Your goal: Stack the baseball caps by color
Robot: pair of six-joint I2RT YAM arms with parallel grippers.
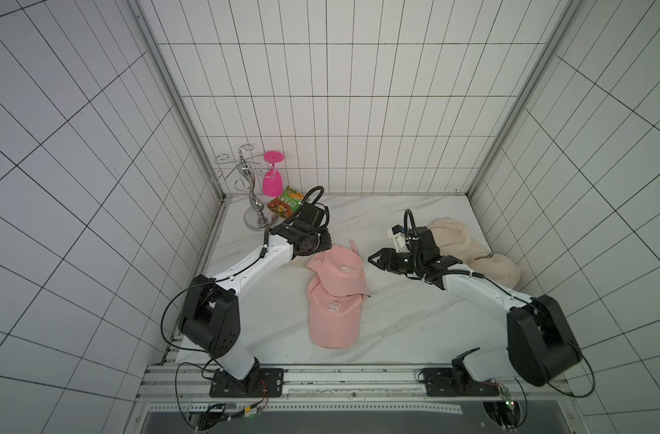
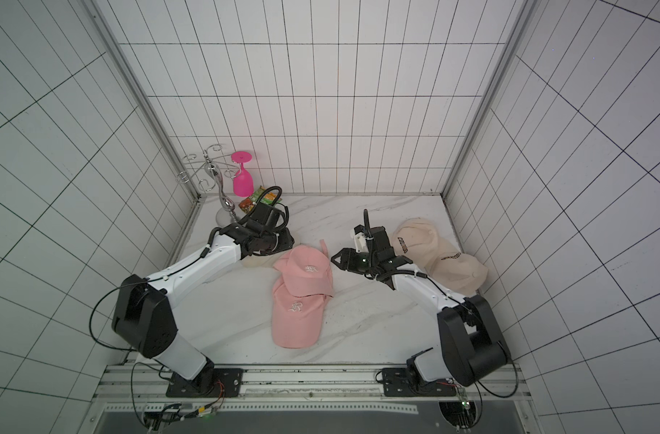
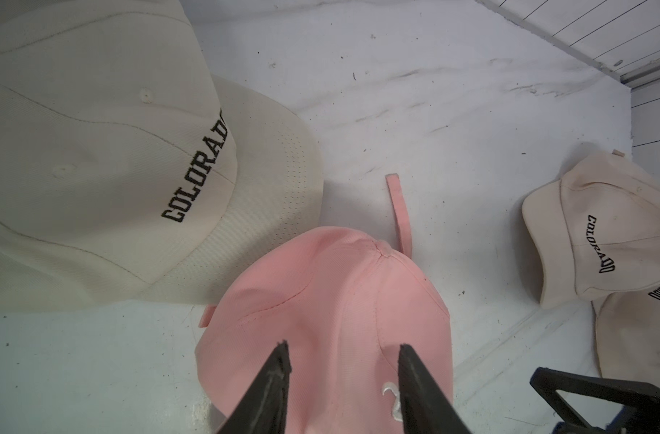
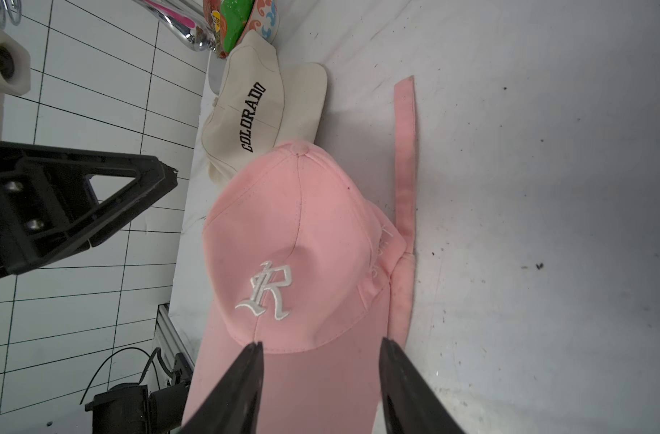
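Observation:
Two pink caps lie overlapped at table centre, the upper one (image 1: 337,264) resting on the lower one (image 1: 333,325); the upper cap fills the lower middle of the left wrist view. My left gripper is open above it, near a beige COLORADO cap (image 3: 98,159) behind the pink pair at left, largely hidden by the arm from above. Two more beige caps (image 2: 453,267) lie overlapping at the right. My right gripper is open just right of the upper pink cap, nothing between its fingers.
A metal stand (image 1: 257,217) with a pink goblet (image 1: 272,181) and a colourful packet (image 1: 286,199) stand at back left. The back middle and front right of the table are clear. Tiled walls enclose three sides.

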